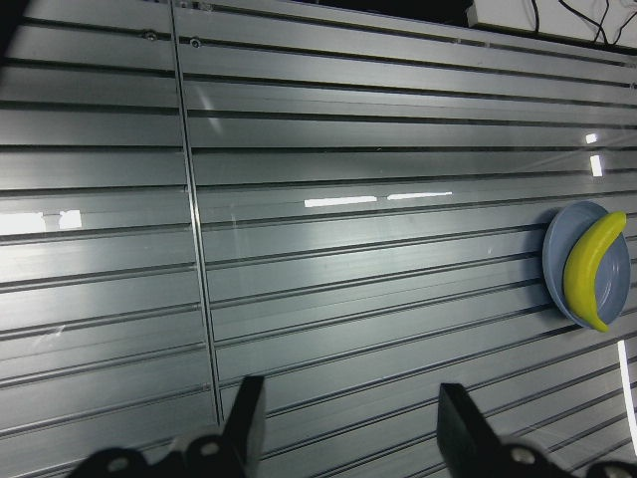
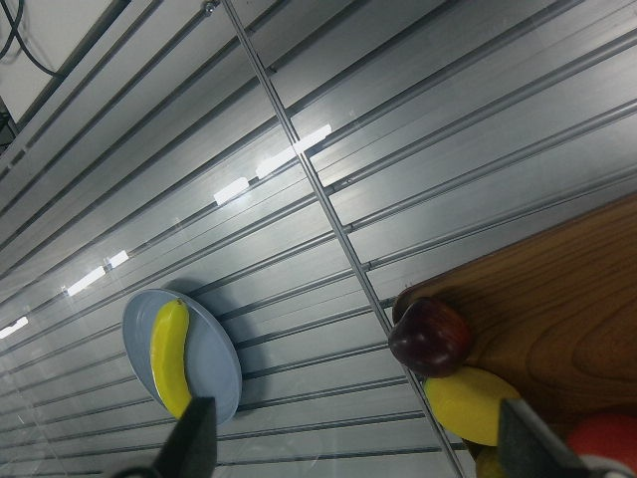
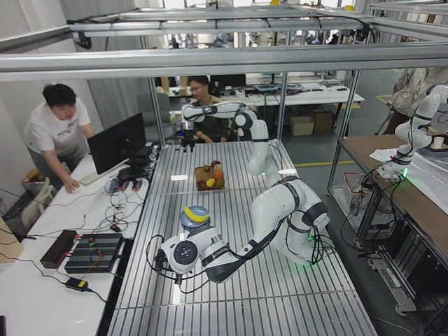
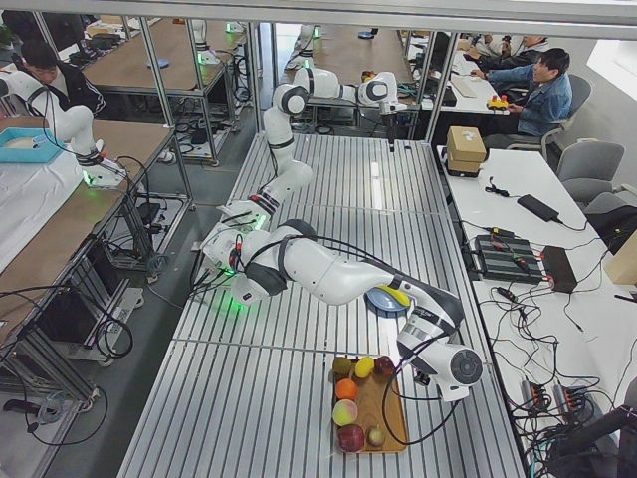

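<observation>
A yellow banana [image 1: 593, 261] lies on a blue plate [image 1: 556, 234] on the slatted metal table. A wooden tray [image 4: 370, 408] holds several fruits, among them a dark red apple [image 2: 428, 337] and a yellow lemon [image 2: 468, 403]. My left gripper is above bare table, away from the plate, its fingers wide apart with nothing between them. My right gripper stands open above the table, with the plate and the tray's corner below it in the right wrist view.
The slatted table [image 3: 231, 315] has much bare surface. A side desk [image 3: 42, 308] with a monitor [image 3: 115, 140], power boxes and cables runs along it. Aluminium frame bars cross overhead, and two people are near the table.
</observation>
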